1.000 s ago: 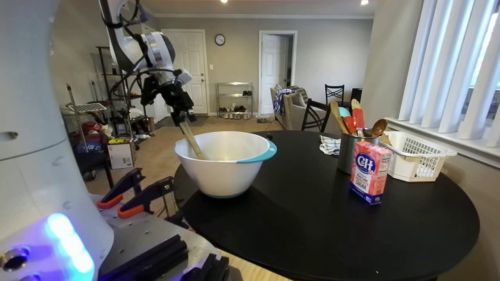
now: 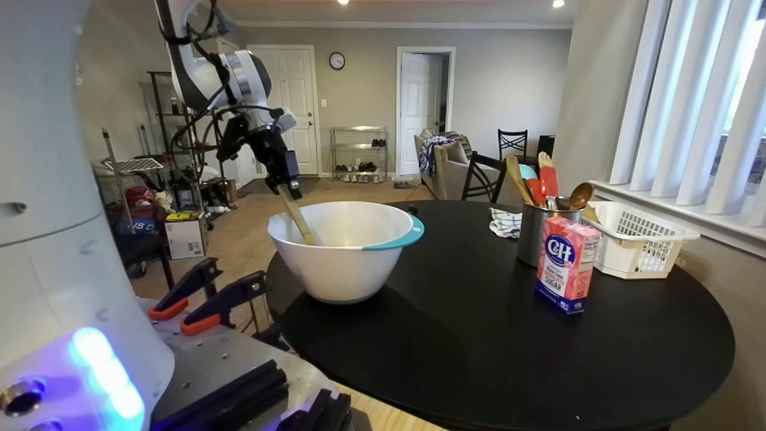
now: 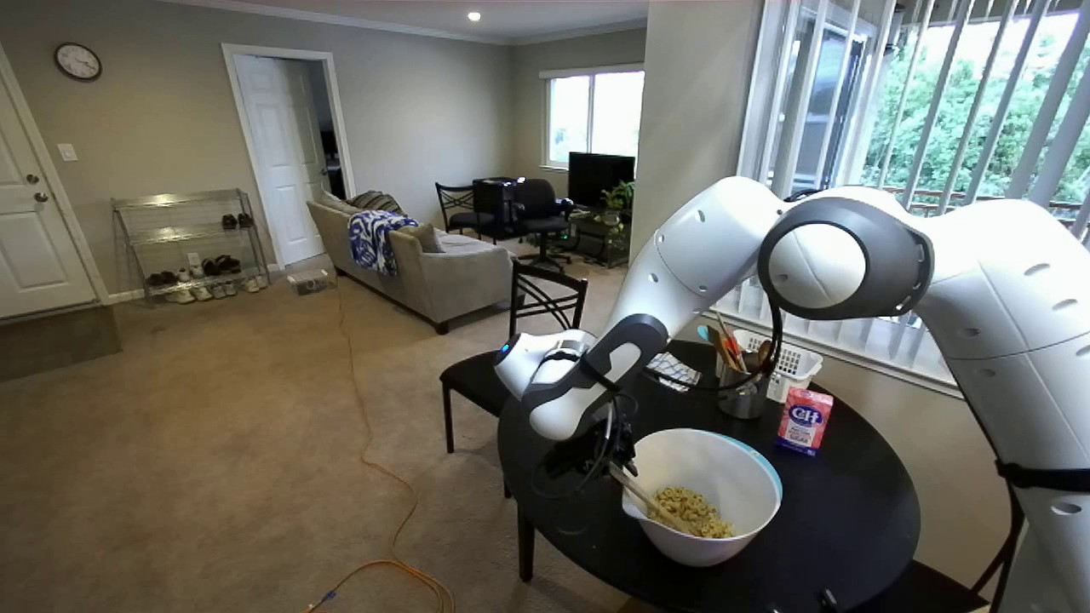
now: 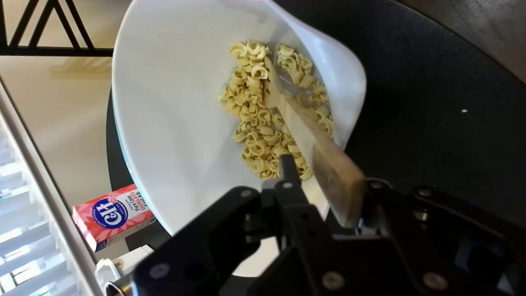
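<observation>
A large white bowl [image 2: 341, 258] with a teal rim stands at the table's left side. Curled pasta [image 4: 261, 133] lies in its bottom. A wooden utensil [image 4: 315, 143] leans over the bowl's rim, its lower end among the pasta and its handle sloping up and out. My gripper is at the upper end of that handle, beyond the rim. Its fingers stand apart on either side of the handle, with a gap showing at the left finger [image 4: 287, 170]. Whether the other finger touches the wood is hard to tell.
On the black round table [image 2: 445, 345] stand a pink sugar box [image 2: 567, 262], a metal utensil holder [image 2: 531, 233] and a white basket [image 2: 639, 248]. A checked cloth [image 2: 506, 222] lies near them. The table's front and middle are clear.
The gripper's fingers have closed in around the top of the handle, and the arm has shifted slightly. The utensil and bowl look almost unmoved.
</observation>
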